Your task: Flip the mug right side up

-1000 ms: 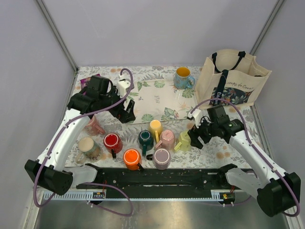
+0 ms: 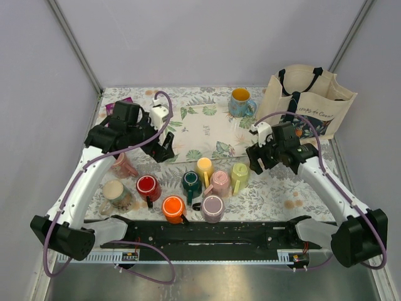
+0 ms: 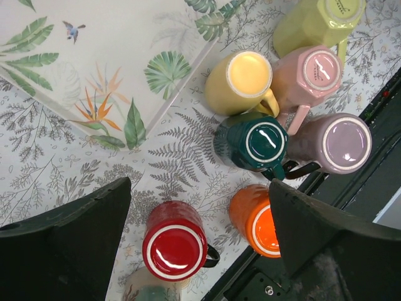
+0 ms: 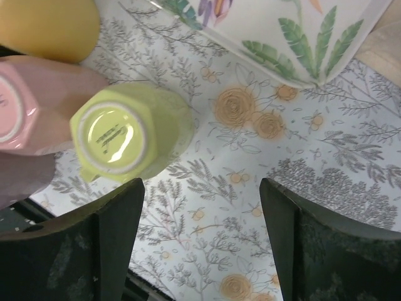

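Several mugs lie bottom-up on the patterned table: red, orange, teal, yellow, pink, lilac and green. In the right wrist view the green mug is just ahead of my right gripper, which stands open with nothing held. My left gripper is open above the table behind the red mug; in the left wrist view its fingers frame the red and orange mugs from above.
A floral tray fills the back middle, with a blue mug upright on it. A canvas bag stands at back right. Bare table is free at front right.
My right gripper has moved back and up, away from beside the green mug. The left gripper has shifted slightly.
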